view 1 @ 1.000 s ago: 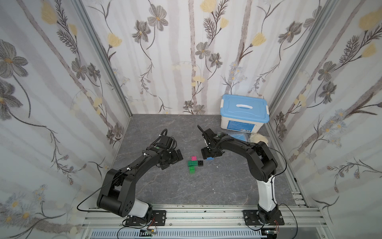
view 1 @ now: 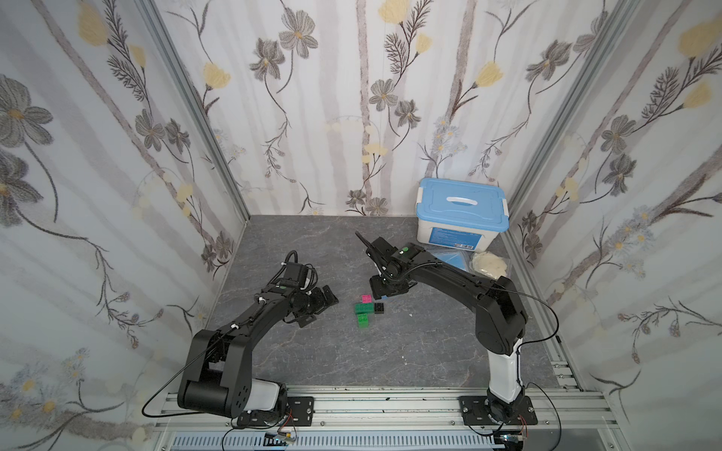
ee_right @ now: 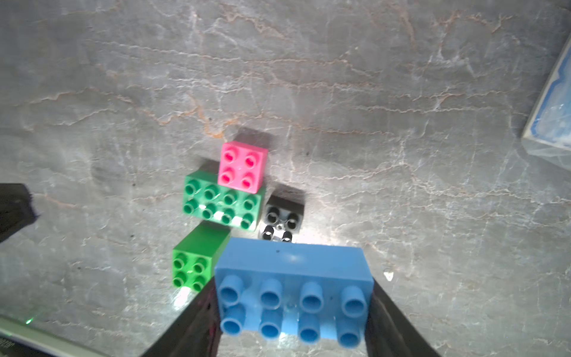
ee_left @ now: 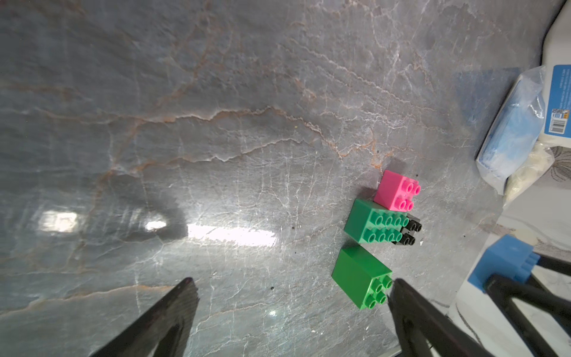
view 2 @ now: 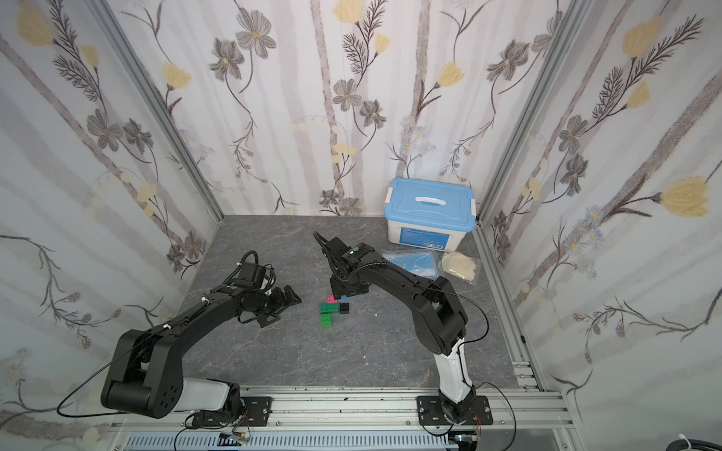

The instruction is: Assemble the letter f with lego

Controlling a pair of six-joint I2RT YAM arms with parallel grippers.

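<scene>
A blue brick [ee_right: 292, 261] with two rows of studs is held between the fingers of my right gripper, off the table. On the table lie a dark green brick [ee_right: 222, 202], a pink brick [ee_right: 242, 166] against its far side and a small black brick [ee_right: 283, 215] at its right end. A bright green brick [ee_left: 360, 276] lies in front of the dark green one, its studs facing up. My left gripper is open to the left of the bricks, with nothing between its fingers; the blue brick [ee_left: 505, 261] also shows at its view's right edge.
At the back right stands a white box with a blue lid [view 1: 461, 203]. Before it lie a blue packet [view 2: 412, 261] and a bag of pale material [view 1: 489, 264]. The table [view 1: 376, 357] is bare in front of the bricks.
My left gripper has drawn back leftward, away from the bricks. The right gripper has moved left with the blue brick, coming closer to the bricks. The bricks on the table have not visibly moved.
</scene>
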